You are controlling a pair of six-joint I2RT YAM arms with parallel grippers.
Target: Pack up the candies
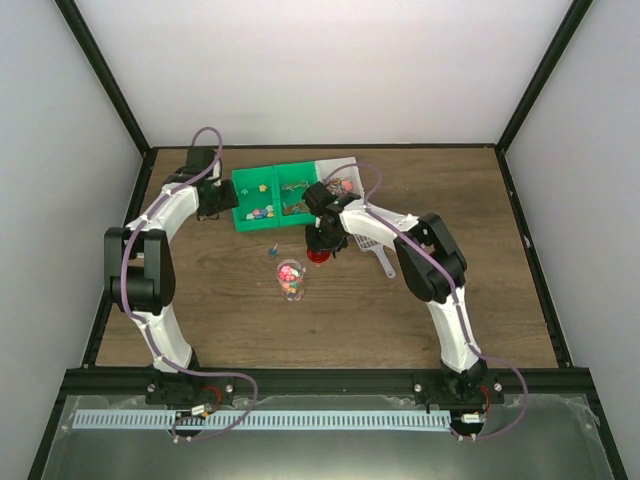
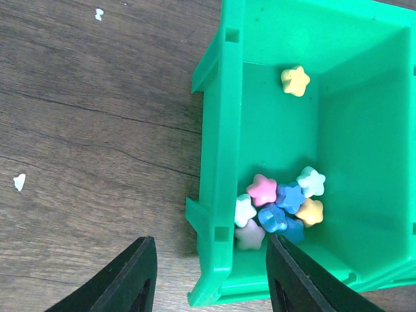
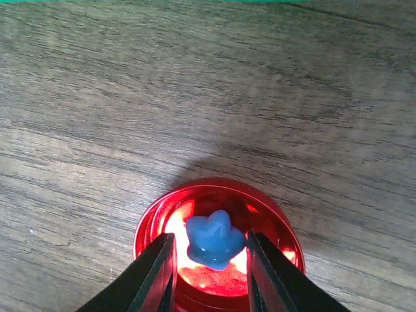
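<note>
A blue star candy (image 3: 215, 240) lies in a red lid (image 3: 156, 218) on the table. My right gripper stands open over the lid, its fingers on either side of the candy; whether they touch it I cannot tell. In the top view this gripper partly covers the lid (image 1: 318, 257). A green two-compartment tray (image 1: 276, 197) holds several star candies (image 2: 273, 208) in its left compartment, one yellow candy (image 2: 295, 81) apart from the rest. At the tray's left side my left gripper is open, nothing held. A clear jar (image 1: 291, 280) contains more candies.
A white tray (image 1: 335, 164) adjoins the green one, with a pale scoop (image 1: 383, 259) in front of it. Near the jar lies a small blue item (image 1: 273, 250). Free table extends across the front and right.
</note>
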